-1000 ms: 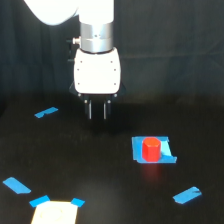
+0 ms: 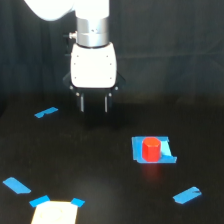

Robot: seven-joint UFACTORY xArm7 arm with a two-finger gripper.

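Note:
My gripper (image 2: 94, 103) hangs below the white hand in the upper left, pointing down. Its two dark fingers stand apart with nothing visible between them. A small red block or cylinder (image 2: 151, 150) sits on a light blue square (image 2: 139, 152) right of centre, well away from the gripper and lower in the picture. At the bottom edge, partly cut off, is a pale cream object (image 2: 55, 214) with blue tape at its upper corners.
Blue tape strips (image 2: 16, 186) mark the dark table at the left, with another strip (image 2: 187, 195) at the lower right and a further piece (image 2: 46, 112) at the far left. Bare table (image 2: 95, 160) lies between the red object and the cream one.
The arm has shifted slightly left and up. The fingers look somewhat farther apart than before. The red object and the cream object have stayed where they were.

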